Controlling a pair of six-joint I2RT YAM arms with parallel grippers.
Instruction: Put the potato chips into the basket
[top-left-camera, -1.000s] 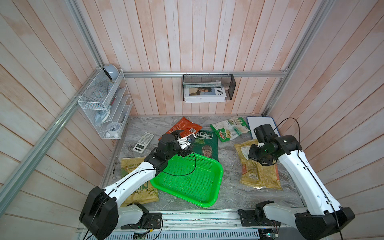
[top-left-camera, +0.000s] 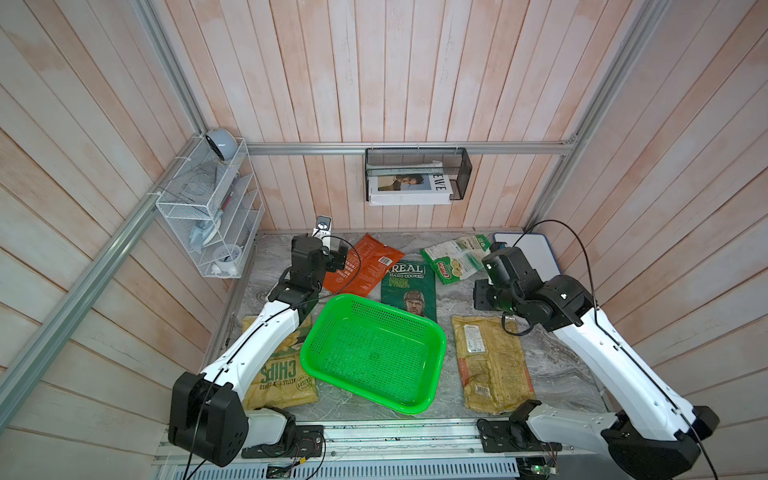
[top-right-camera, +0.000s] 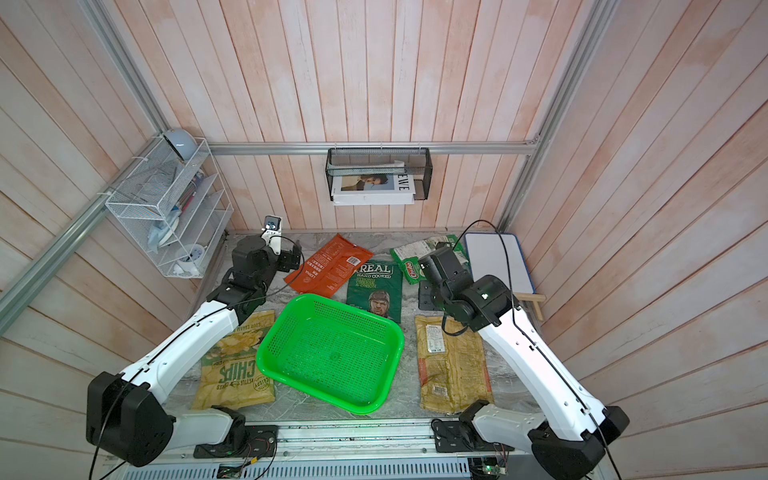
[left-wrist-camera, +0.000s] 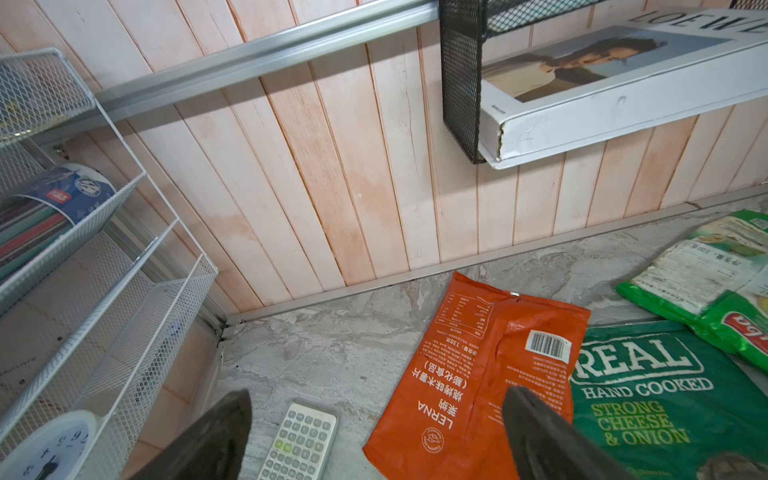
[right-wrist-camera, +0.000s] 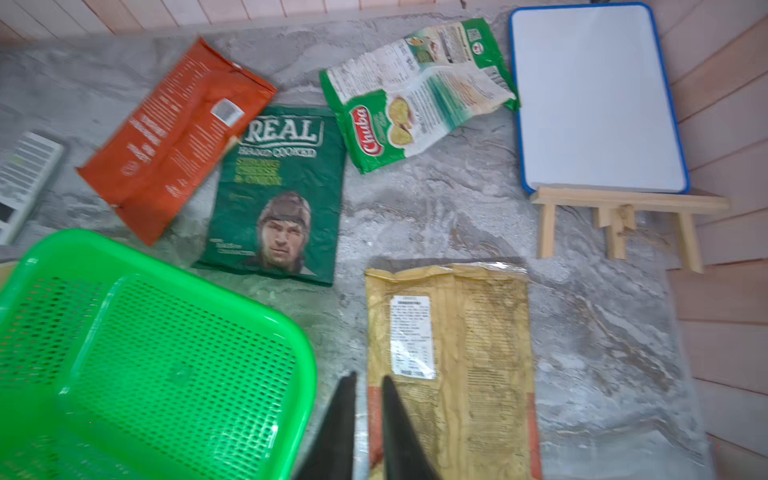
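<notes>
Five chip bags lie on the table: an orange bag (left-wrist-camera: 488, 376), a dark green "REAL" bag (top-left-camera: 409, 289), a green-and-white bag (right-wrist-camera: 420, 92), a yellow-brown bag (right-wrist-camera: 480, 352) and a yellow "CHIPS" bag (top-left-camera: 281, 376), partly under my left arm. The green basket (top-left-camera: 437, 364) stands empty in the middle. My left gripper is open above the table by the orange bag, holding nothing. My right gripper is over the yellow-brown bag's left edge, its blurred fingers a narrow gap apart. Nothing appears held there; the bag lies flat.
A white keypad device (left-wrist-camera: 300, 440) lies left of the orange bag. At the back right are a whiteboard (right-wrist-camera: 596, 96) and its wooden stand (right-wrist-camera: 616, 200). A wire rack (top-left-camera: 212, 208) stands left; a black wall basket (top-left-camera: 461, 172) holds books. Grey table shows right of the yellow-brown bag.
My left gripper has moved left, away from over the basket. The yellow-brown bag has gone from bunched to lying flat, nearer the front; my right gripper has shifted left.
</notes>
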